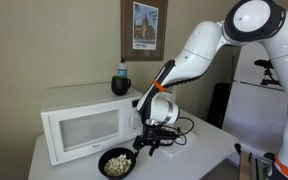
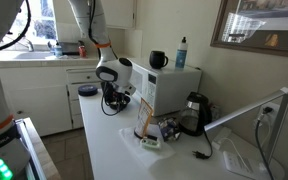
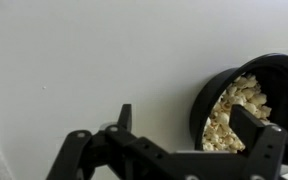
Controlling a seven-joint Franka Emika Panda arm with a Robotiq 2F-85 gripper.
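Note:
A black pan (image 3: pixel 209 95) holds popcorn (image 3: pixel 250 97) and fills the right side of the wrist view. In exterior view 1 the same pan (image 1: pixel 103 162) rests on the white table, in front of the microwave. My gripper is open, its two fingers well apart. One finger overlaps the pan's near side in the wrist view; the other is over bare table, and part of the pan and its popcorn shows between them. From exterior view 1, the gripper (image 1: pixel 145 148) hangs just right of the pan. Whether a finger touches the rim cannot be told.
A white microwave (image 1: pixel 86 125) stands close behind the pan, with a black mug (image 1: pixel 121 86) on top. In exterior view 2 a glass electric kettle (image 2: pixel 194 115) and several small items stand past the microwave. The table's front part (image 2: pixel 102 150) is clear.

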